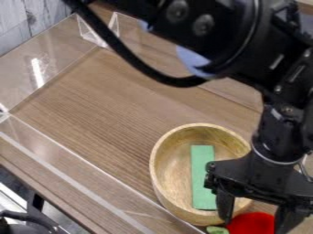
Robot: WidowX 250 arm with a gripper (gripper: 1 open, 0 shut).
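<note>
My black gripper (254,212) fills the right of the view, open, its fingers pointing down beside and over the right rim of a light wooden bowl (167,164). A green rectangular block (200,175) lies in the bowl. Under the gripper, at the bottom edge, a red object (248,227) is partly hidden by the fingers, with a small green piece (217,229) at its left.
Bare wooden table (98,110) fills the left and middle, with clear edging along the lower left. A clear object (98,27) stands at the back left. A blue shape (193,57) is partly hidden behind the arm.
</note>
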